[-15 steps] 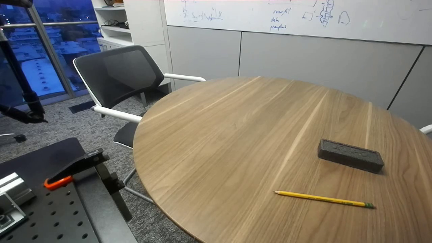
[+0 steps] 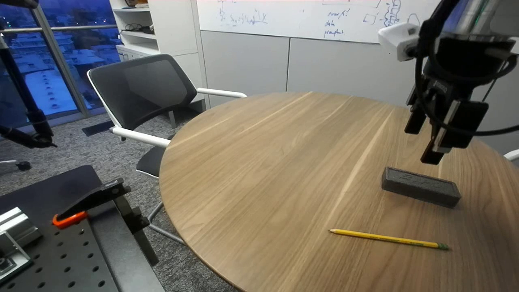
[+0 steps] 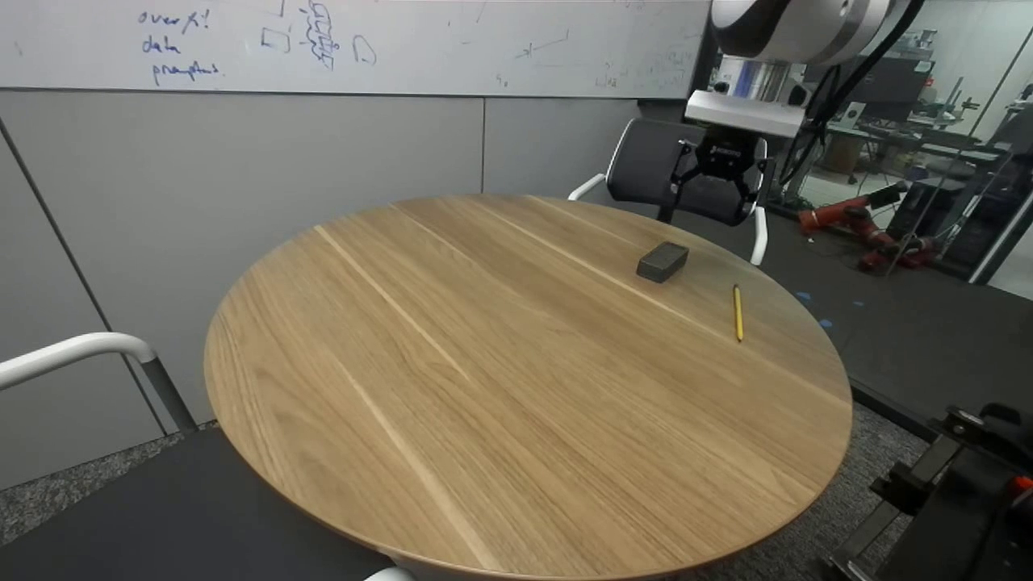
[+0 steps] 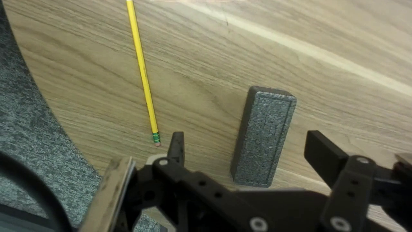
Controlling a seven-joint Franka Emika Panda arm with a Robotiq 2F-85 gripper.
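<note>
A dark grey eraser block (image 2: 421, 187) lies flat on the round wooden table, in the right part of exterior view 1. Beside it, nearer that camera, rests a yellow pencil (image 2: 384, 237) with a green-banded eraser end. My gripper (image 2: 422, 146) hangs above the table just behind the block, clear of it. In the wrist view the block (image 4: 264, 137) shows between the two spread fingertips, below them and untouched, while the pencil (image 4: 143, 71) lies off to the left. The gripper is open and empty.
Most of the round table (image 3: 465, 368) is bare. Its edge runs close past the pencil in exterior view 2. A chair (image 3: 678, 165) stands behind the table near the arm, another chair (image 2: 143, 82) at the far left. A dark perforated bench (image 2: 73, 253) sits apart from the table.
The arm and gripper have come into exterior view 1 from the right edge and now hang over the table behind the block. Block and pencil have stayed where they were.
</note>
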